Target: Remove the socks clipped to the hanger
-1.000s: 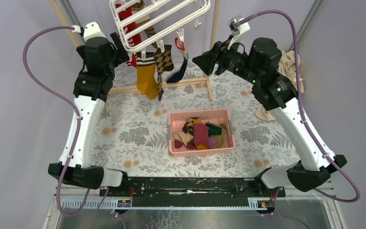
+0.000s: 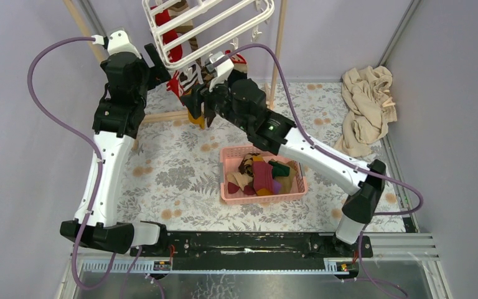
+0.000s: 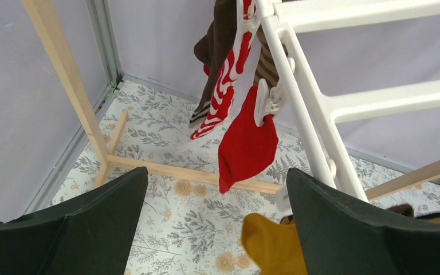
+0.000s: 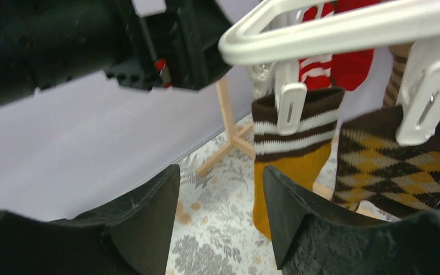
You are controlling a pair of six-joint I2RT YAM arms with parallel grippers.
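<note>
The white hanger (image 2: 224, 40) hangs at the top of the top view, with socks clipped beneath it. In the right wrist view, a mustard sock (image 4: 295, 169) with brown and white bands hangs just beyond the right finger, and a brown-and-yellow argyle sock (image 4: 378, 166) is farther right. My right gripper stands open, with nothing between its fingers. At the hanger's left corner my left gripper is open too. Past its fingers hang a red sock (image 3: 249, 143) and a red-and-white striped one (image 3: 223, 94), apart from them; part of the mustard sock shows behind its right finger.
A pink basket (image 2: 261, 200) holding several socks stands on the floral floor below. Beige cloth (image 2: 367, 99) lies at the right wall. Wooden posts (image 3: 69, 80) flank the hanger. My left arm is close to the hanger's corner in the right wrist view.
My right arm has swung left and in under the hanger, from clear space on the right to beside the socks. Hanging socks have swayed. The left arm has barely moved.
</note>
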